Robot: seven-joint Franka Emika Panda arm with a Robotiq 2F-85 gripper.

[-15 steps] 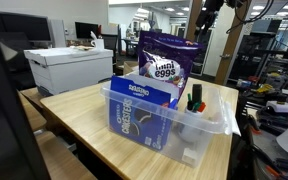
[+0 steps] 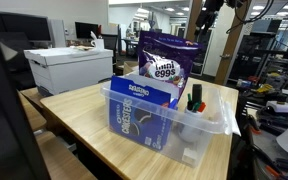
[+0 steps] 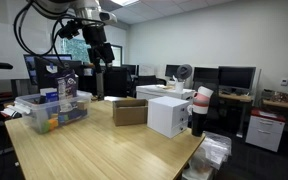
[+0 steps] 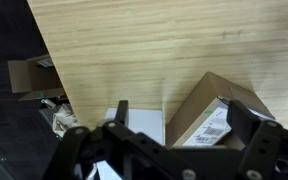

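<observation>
High above the table, my gripper is open in the wrist view, its two dark fingertips well apart and nothing held between them. The gripper (image 3: 105, 60) hangs from the arm at the upper left of exterior view 2. Below it are a brown cardboard box (image 4: 196, 106) with a white label and a white box (image 4: 141, 122), both partly hidden by the gripper. A clear bin (image 2: 209, 127) stands near the front of the table in exterior view 1. It holds a purple Mini Eggs bag (image 2: 165, 68), a blue box (image 2: 137, 122) and several pens.
In exterior view 2, stacked cups (image 3: 201, 98) stand beside the white box (image 3: 168, 116) near the table's right edge. Plastic bags (image 3: 213, 150) are below that edge. The wooden tabletop (image 3: 104, 153) is otherwise clear at the front.
</observation>
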